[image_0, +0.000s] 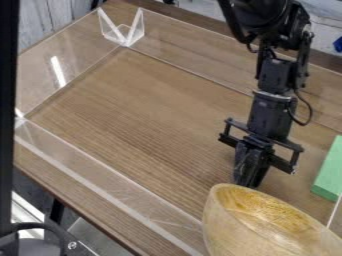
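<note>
My black gripper (249, 168) points down at the wooden table (120, 120), its tips just behind the rim of a large pale yellow wooden bowl (267, 230) at the bottom right. The fingertips look shut, with nothing visible between them; the bowl's rim may hide part of them.
A green block (330, 175) lies at the right edge. A small clear plastic piece (123, 30) stands at the back left. Clear strips run along the table's left edge, with dark equipment at the lower left. The middle and left of the table are otherwise clear.
</note>
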